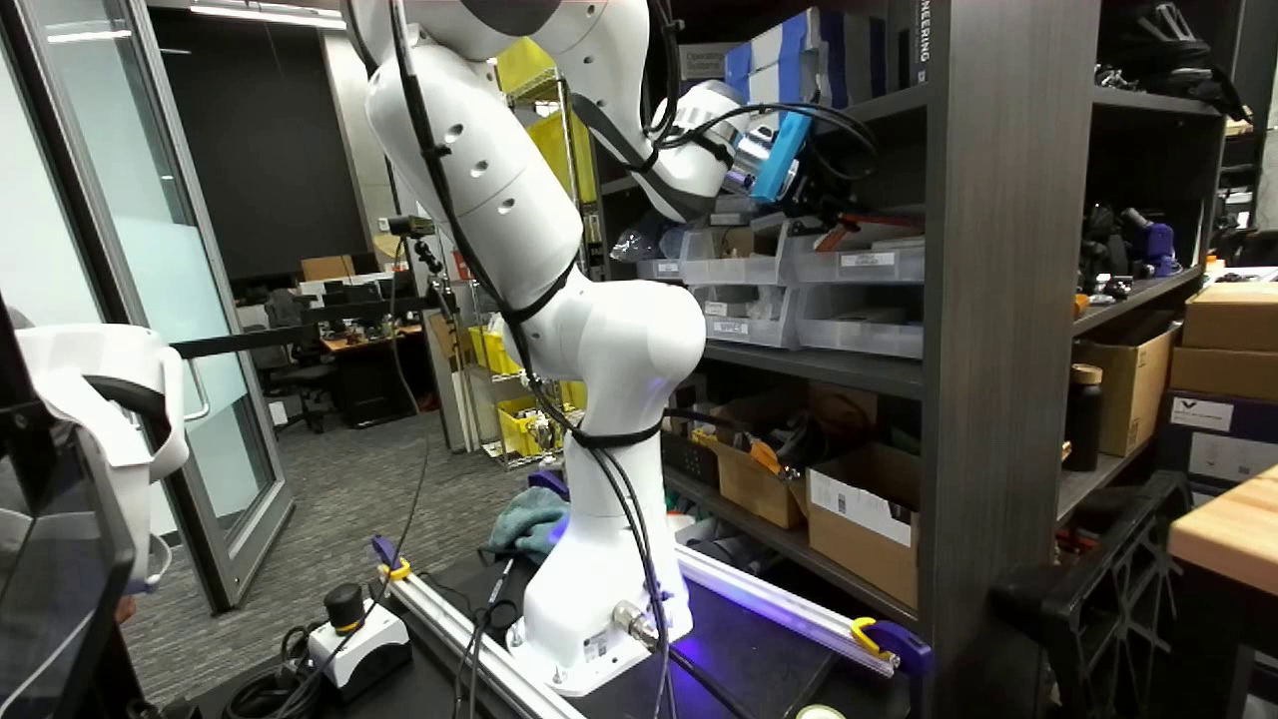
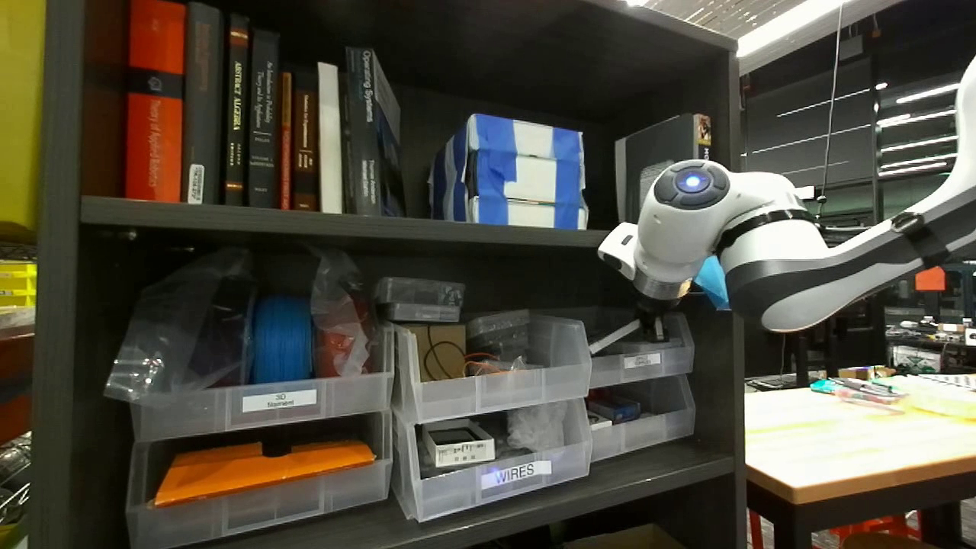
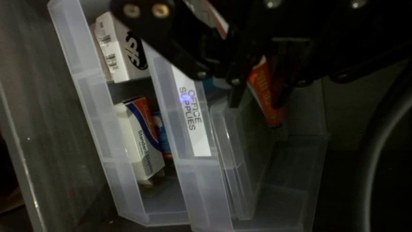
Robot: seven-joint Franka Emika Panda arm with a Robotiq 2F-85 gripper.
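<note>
My gripper is shut on a flat orange-and-white pack (image 3: 265, 91). The pack runs slantwise between the dark fingers, partly hidden by them. From exterior view 2, the gripper (image 2: 651, 328) hangs at the upper right-hand clear bin (image 2: 668, 361), and a pale strip, seemingly the pack's edge, slants down leftward from the fingers. The wrist view shows this bin's OFFICE SUPPLIES label (image 3: 191, 112) and a clear flat case (image 3: 247, 154) inside it. In exterior view 1 the gripper is dark against the shelf, a reddish item (image 1: 848, 226) at its tip.
The bin below holds a staples box (image 3: 141, 141) and another white box (image 3: 123, 50). To the left stands a bin with a brown box and cables (image 2: 494, 393). A shelf board (image 2: 366, 219) runs above, and the shelf's side wall (image 2: 734, 265) is close on the right.
</note>
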